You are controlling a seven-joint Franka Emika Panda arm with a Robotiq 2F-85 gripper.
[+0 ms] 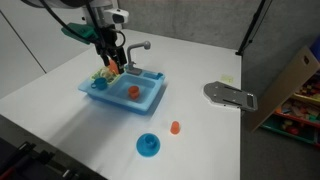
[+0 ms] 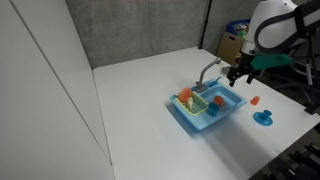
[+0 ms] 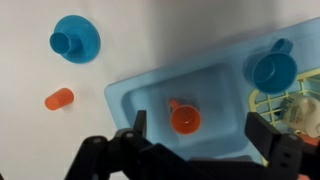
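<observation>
My gripper stands open above the light blue sink basin (image 3: 140,100), its fingers wide apart and nothing between them. Below it, on the basin floor, is an orange mug (image 3: 184,118), seen from above between the two fingers. A blue mug (image 3: 272,70) also lies in the basin, beside a yellow rack (image 1: 104,74) that holds an orange item (image 2: 185,93). In exterior view 1 the gripper (image 1: 113,62) hangs near the back of the basin, in front of part of the rack. Exterior view 2 shows the gripper (image 2: 242,80) over the basin's right side.
A grey faucet (image 1: 137,52) rises behind the basin. On the table in front are a blue cup on a blue saucer (image 1: 148,145) and a small orange cup (image 1: 175,128). A grey metal tray (image 1: 230,96) lies to the right. The table's front left is bare.
</observation>
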